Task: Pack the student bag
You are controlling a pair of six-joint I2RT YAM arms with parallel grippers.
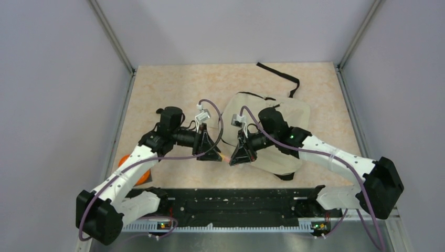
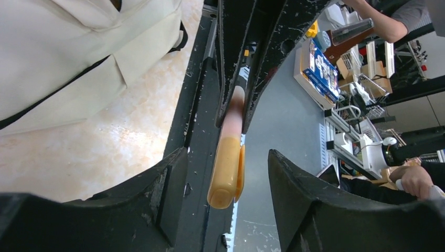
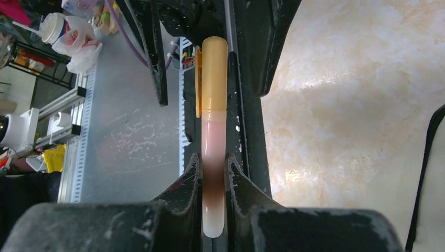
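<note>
A pen (image 3: 213,136) with an orange cap and pale pink barrel is held level near the table's front middle. My right gripper (image 1: 236,159) is shut on its barrel. My left gripper (image 1: 213,155) stands open around the capped end, its fingers apart from the pen on both sides in the left wrist view (image 2: 225,173). The cream canvas bag (image 1: 283,163) lies on the table behind and beneath the right arm, with a black strap (image 1: 278,72) stretched toward the back.
An orange object (image 1: 142,176) lies at the table's left edge, partly hidden by the left arm. Bare tabletop (image 1: 183,84) is free at the back left. The front table edge is a little in front of both grippers.
</note>
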